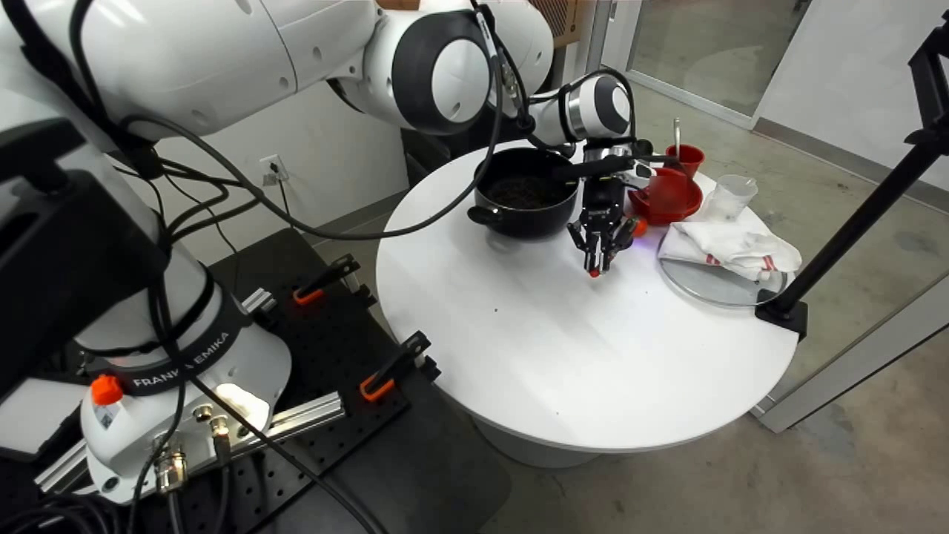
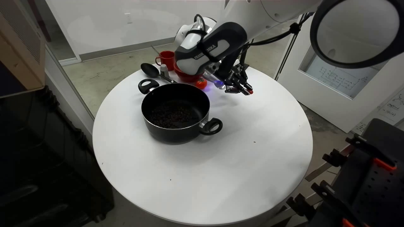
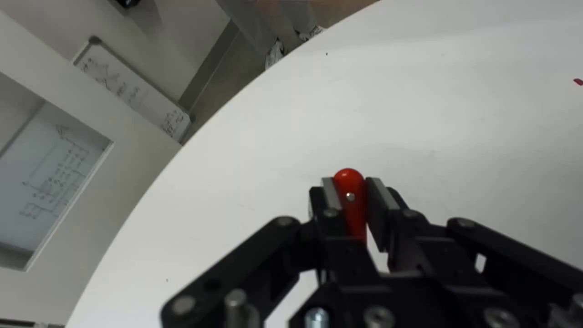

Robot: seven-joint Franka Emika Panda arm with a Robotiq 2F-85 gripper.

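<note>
My gripper [image 1: 596, 256] hangs above the white table, to the right of the black pot. It is shut on a slim red handle [image 3: 354, 210], whose rounded tip and small metal dot show between the fingers in the wrist view. What the handle belongs to is hidden behind the gripper. In exterior view 2 the gripper [image 2: 243, 89] points right, and the red tip [image 2: 251, 92] sticks out past the fingers. The black pot [image 2: 178, 135] holds many small dark pieces. A red bowl [image 1: 676, 216] stands behind the arm, partly covered.
A tomato [image 2: 201, 83] sits near the bowl. Around it are a red mug [image 2: 166, 59], a black ladle [image 2: 150, 70], a clear cup [image 1: 731, 196] and a white towel [image 1: 729, 249] on a glass lid [image 1: 707, 285]. The table's front half is clear.
</note>
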